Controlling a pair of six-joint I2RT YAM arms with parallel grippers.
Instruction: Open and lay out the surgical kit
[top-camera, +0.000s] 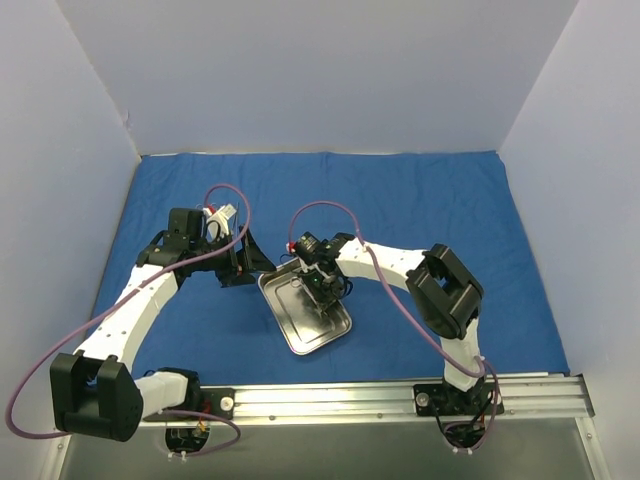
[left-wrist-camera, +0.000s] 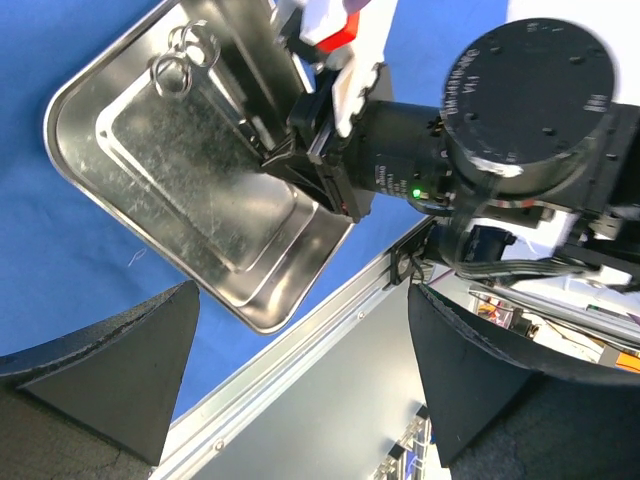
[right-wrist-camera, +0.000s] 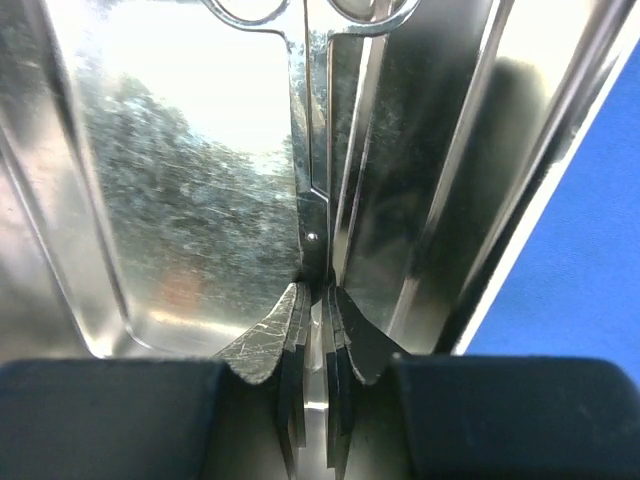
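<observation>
A shallow metal tray (top-camera: 304, 338) lies on the blue cloth near its front edge. Inside it are silver scissors (right-wrist-camera: 308, 150), their ring handles pointing away in the right wrist view. My right gripper is shut on the scissors just below the pivot; the gripped part of the blades is largely hidden by the fingers. To the tray's left, my left gripper (top-camera: 256, 268) stands open beside its rim. The left wrist view shows its fingers (left-wrist-camera: 100, 370) wide apart with nothing between them, and the scissors' rings within the tray beyond.
The blue cloth (top-camera: 450, 210) is bare across the back and right. A metal rail (top-camera: 330, 402) runs along the front edge. The right arm (top-camera: 400, 262) reaches over the tray from the right, and walls close in the sides and back.
</observation>
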